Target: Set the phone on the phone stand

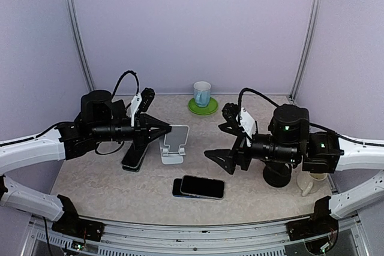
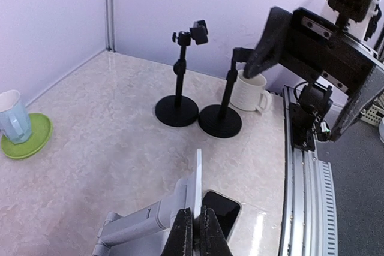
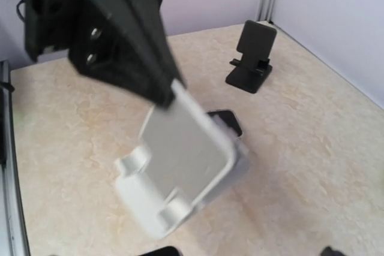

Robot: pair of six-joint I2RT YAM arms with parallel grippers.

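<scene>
My left gripper (image 1: 167, 129) is shut on the upper edge of a white phone stand (image 1: 176, 140), holding it raised in the middle; in the left wrist view its plate edge (image 2: 197, 184) sits between the fingers. My right gripper (image 1: 217, 142) stands open to the right, apart from the stand, nothing between its fingers. Two phones (image 1: 204, 189) lie overlapped at the table's front middle; a dark phone (image 2: 221, 211) shows behind the held stand in the left wrist view.
A black stand (image 3: 255, 46) stands beyond the white one in the right wrist view. A blue mug (image 1: 201, 91) on a green saucer (image 1: 197, 110) is at the back; a white mug (image 1: 312, 181) and black round-based holders (image 1: 276, 178) are at the right. The table's back middle is taken up by the blue mug on its green saucer.
</scene>
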